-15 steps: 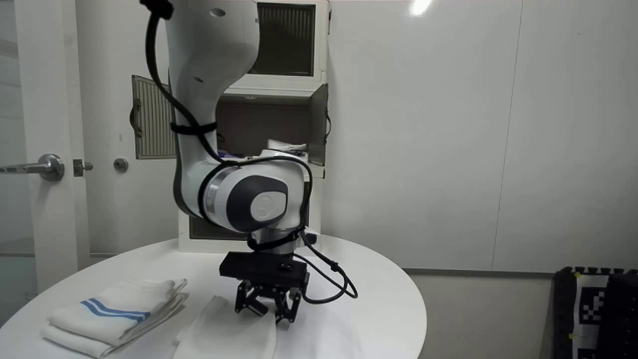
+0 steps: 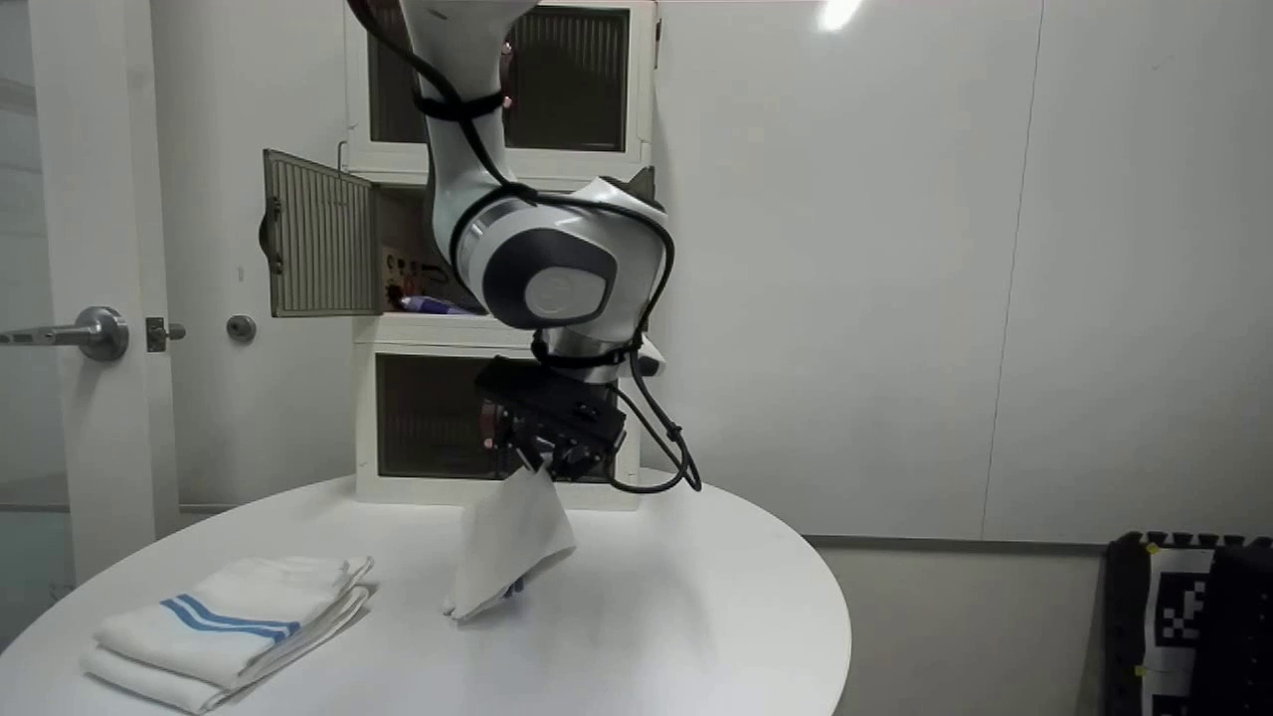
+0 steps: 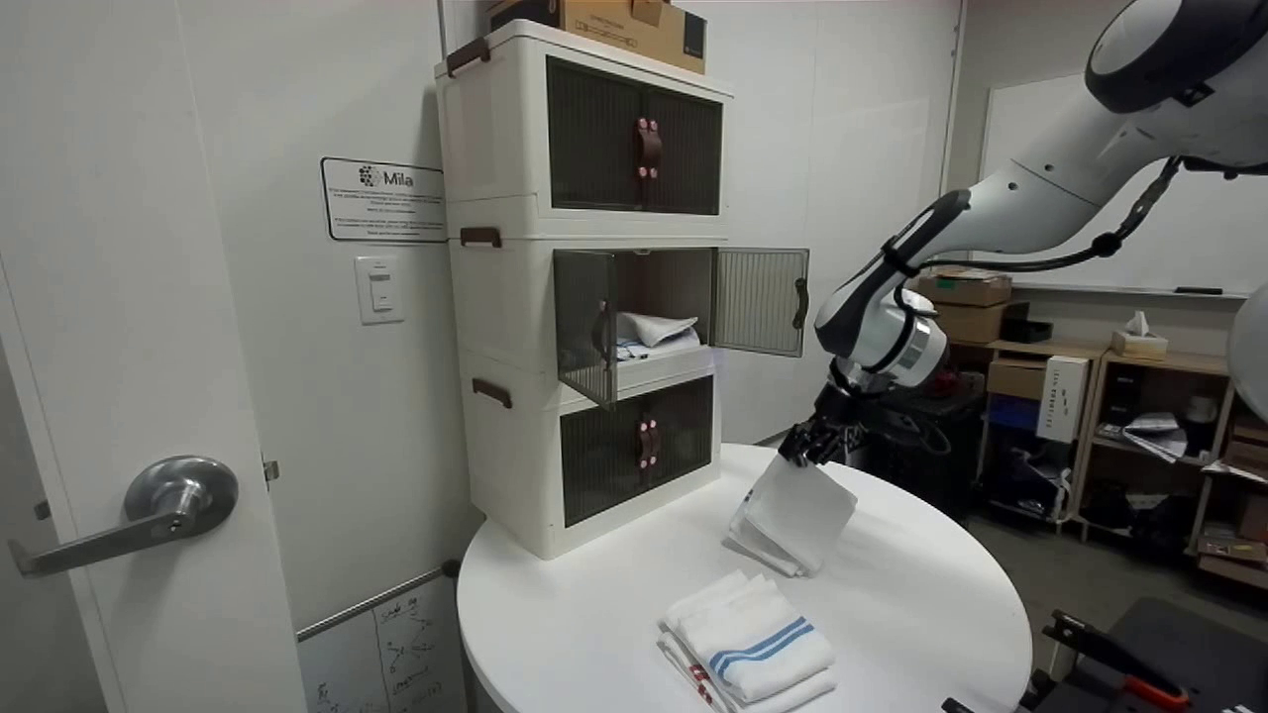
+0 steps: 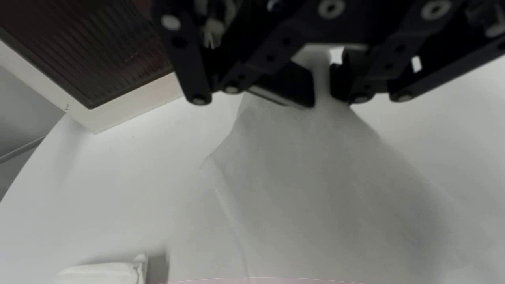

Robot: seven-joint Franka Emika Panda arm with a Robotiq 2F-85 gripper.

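Note:
My gripper [image 2: 543, 467] is shut on a white cloth [image 2: 510, 543], pinching it near its upper edge. The cloth hangs down in folds over the round table, and in exterior view 2 the hanging cloth [image 3: 798, 517] has its lower edge close to the tabletop; whether it touches is hard to tell. Seen from the wrist, the cloth [image 4: 303, 189] runs up between the fingers and fills the middle of the view. A folded white towel with blue stripes [image 2: 227, 621] lies on the table to the left, apart from the held cloth.
A white stacked cabinet [image 3: 511, 392] stands at the table's back; its middle compartment is open, with white cloths [image 3: 654, 337] inside. Its doors jut out left and right. The right side of the round table [image 2: 740, 597] is bare.
Low over the table a second ago, my gripper has risen toward the cabinet, lifting the cloth. The striped towel has stayed put.

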